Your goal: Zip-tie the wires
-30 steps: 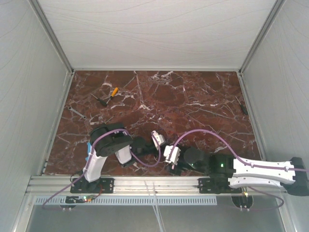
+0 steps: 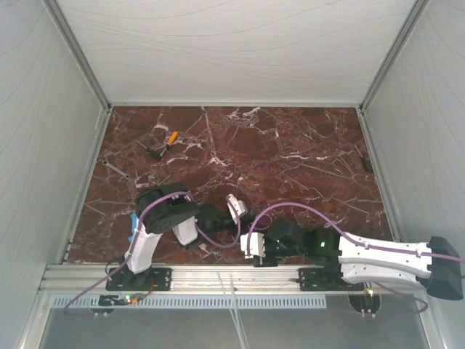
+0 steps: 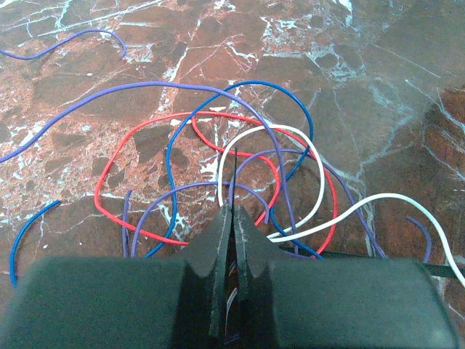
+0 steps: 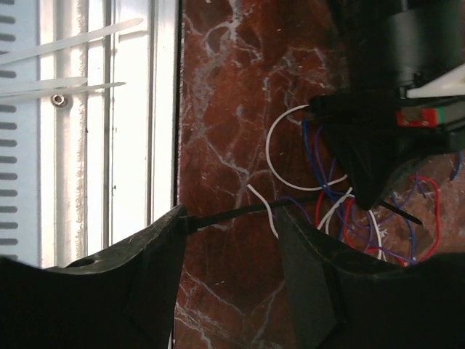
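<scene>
Red, blue, white and purple wires (image 3: 149, 233) lie in loose loops on the marble table. Among them, my left gripper is shut, pointing down into the bundle. A thin black strip stands out from its fingertips, which looks like the tail of the black zip tie (image 4: 240, 212). The tie runs under or past the wires toward the table's front edge. My right gripper is part open over the table. The tie's head end lies by one of its fingers (image 4: 173, 218); whether they touch I cannot tell. In the top view, both arms mostly hide the wires.
Whitish zip ties (image 4: 80, 40) lie on the metal front rail (image 4: 131, 160). Toward the back left are screwdrivers (image 2: 171, 138) and a wrench (image 2: 116, 169); another tool (image 2: 365, 163) is at the right edge. The table's back half is mostly clear. The two grippers are close together.
My right gripper has shifted toward the front edge and slightly left, and its wrist has turned. The left arm looks unmoved.
</scene>
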